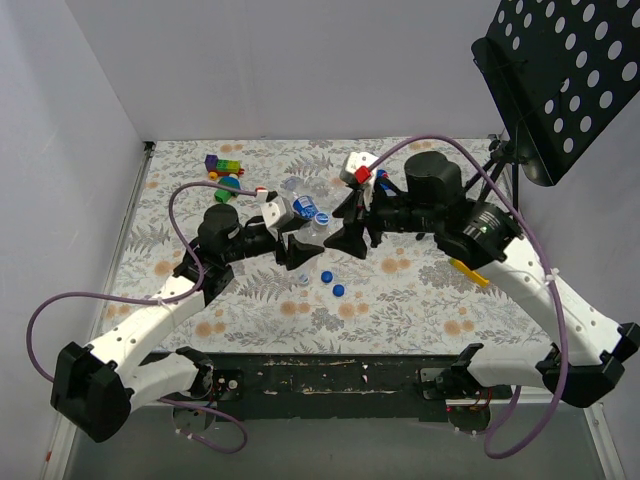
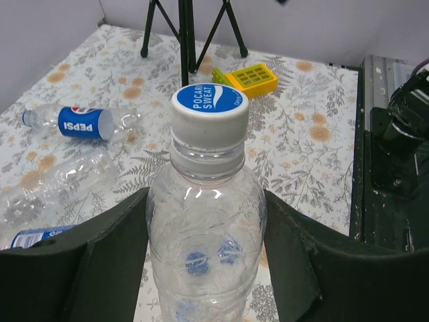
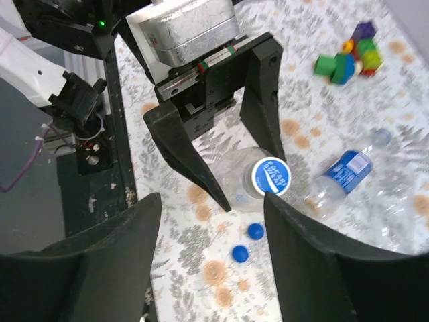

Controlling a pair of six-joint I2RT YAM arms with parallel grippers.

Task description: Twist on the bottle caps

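A clear bottle (image 2: 204, 248) stands upright between the fingers of my left gripper (image 1: 304, 240), which is shut on its body. On its neck sits a white cap (image 2: 209, 117) with a blue Pocari Sweat top; it looks level in the left wrist view. My right gripper (image 1: 335, 228) is open just to the right of the cap, and its fingers (image 3: 100, 255) are apart with nothing gripped. Two loose blue caps (image 3: 256, 231) (image 3: 240, 253) lie on the table near the bottle.
Behind the held bottle lie a Pepsi-labelled bottle (image 2: 84, 123) and another clear bottle (image 2: 60, 184). Toy blocks (image 1: 224, 168) sit at the back left. A yellow item (image 2: 253, 79) and a black stand (image 1: 513, 155) are on the right. The front of the patterned table (image 1: 400, 325) is clear.
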